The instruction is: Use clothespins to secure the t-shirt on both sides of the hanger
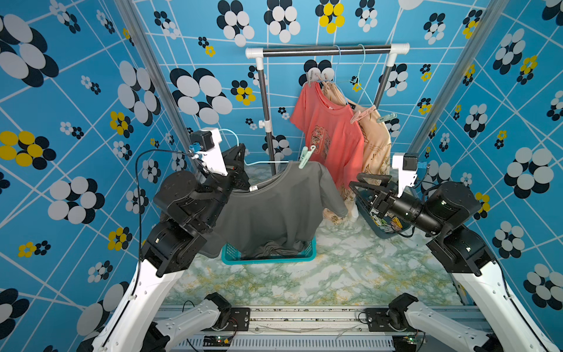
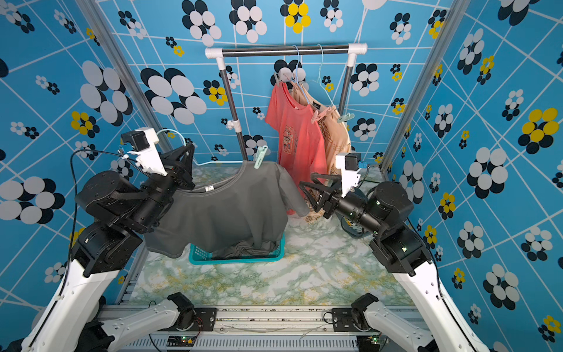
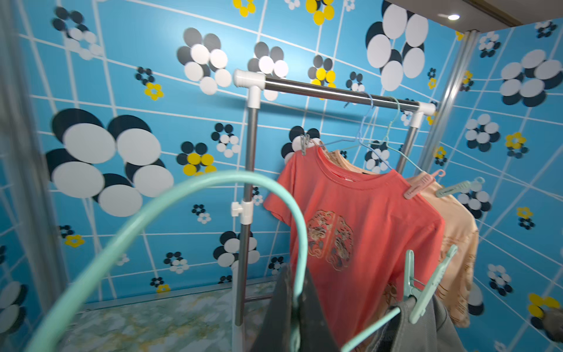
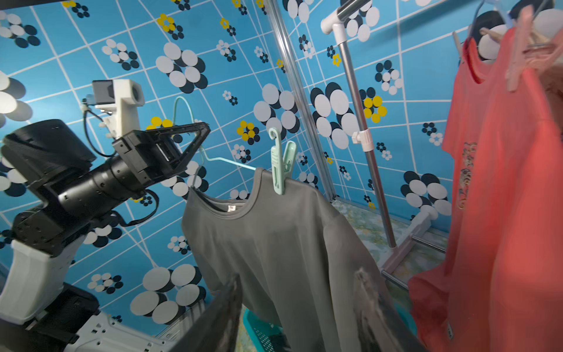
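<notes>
A mint hanger (image 3: 230, 176) carries the grey t-shirt (image 1: 269, 205); my left gripper (image 1: 240, 153) is shut on the hanger just below its hook, lifting it. One mint clothespin (image 4: 278, 167) is clipped on the shirt's shoulder at the right end of the hanger, upright. The shoulder at the other end is largely behind the left arm in the top views; I cannot tell if a pin is there. My right gripper (image 1: 357, 183) stands open to the right of the shirt, nothing between its fingers.
Coral and beige shirts (image 1: 328, 135) hang on a rack (image 1: 328, 50) behind. A teal basket (image 1: 269, 259) sits under the grey shirt. A dark basket (image 1: 390, 231) holding small items is at the right. The marble surface is clear in front.
</notes>
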